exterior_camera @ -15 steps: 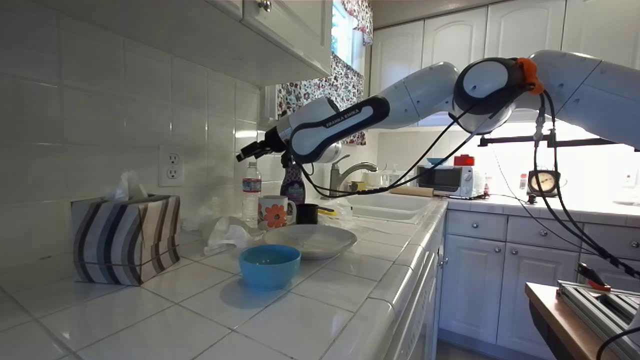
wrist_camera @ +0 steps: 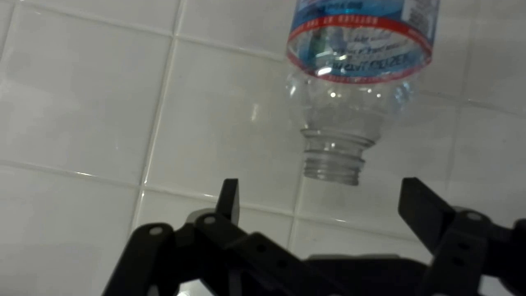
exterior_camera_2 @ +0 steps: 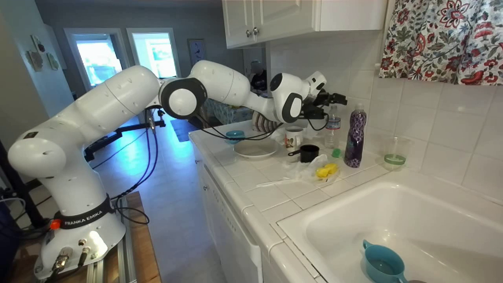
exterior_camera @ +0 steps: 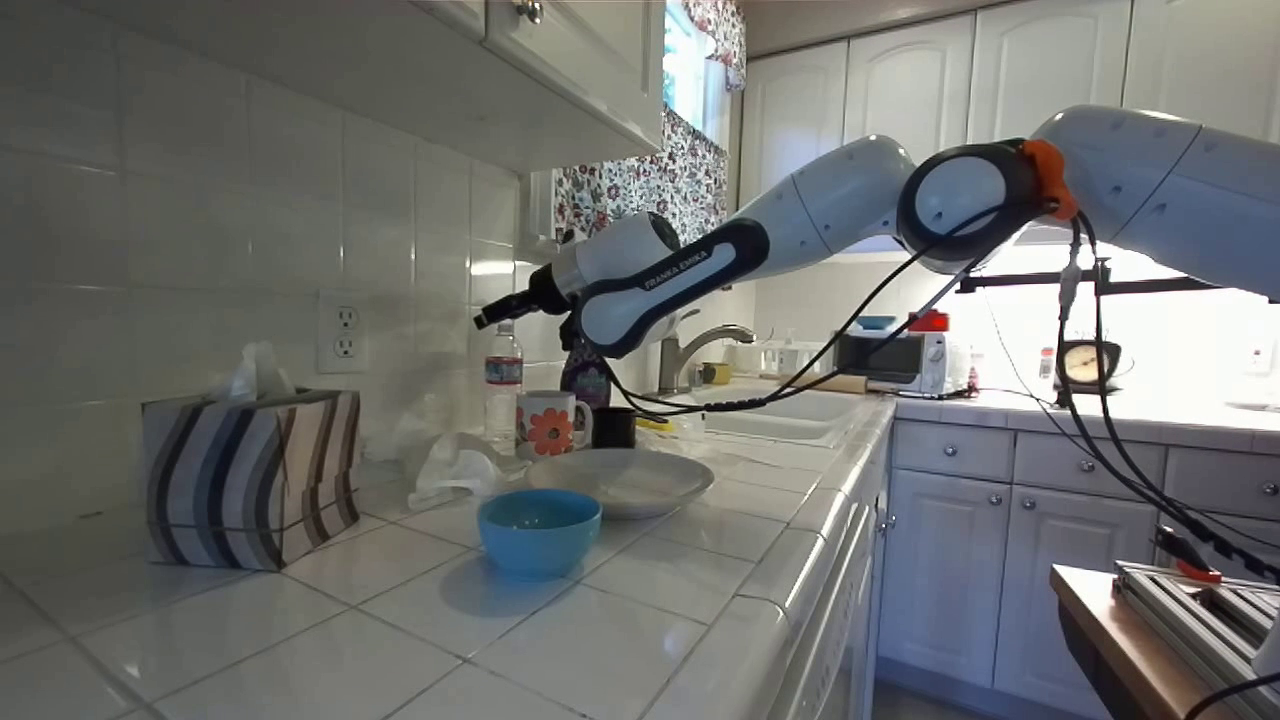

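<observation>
Near the tiled back wall stands a clear plastic bottle (exterior_camera_2: 333, 128) with a blue and red label, upright and without a cap. Its bare neck (wrist_camera: 333, 160) points toward my fingers in the wrist view. My gripper is open, with nothing between its fingers; the bottle's neck appears beyond the gap, apart from both. In the first exterior view my gripper (exterior_camera: 482, 320) hangs close to the wall, just above the bottle (exterior_camera: 503, 372). How far the fingertips are from the wall cannot be told exactly.
Close to the bottle are a flowered mug (exterior_camera: 549, 422), a black pot (exterior_camera_2: 309, 153) and a purple bottle (exterior_camera_2: 354, 136). A white plate (exterior_camera: 648, 482), a blue bowl (exterior_camera: 539, 534) and a striped tissue box (exterior_camera: 222, 486) stand farther along. A cabinet (exterior_camera: 576, 72) overhangs the counter.
The wrist and forearm have come down slightly, and the hand has tilted nearer to level. My gripper stays near the same spot above the bottle. Objects on the counter look unmoved.
</observation>
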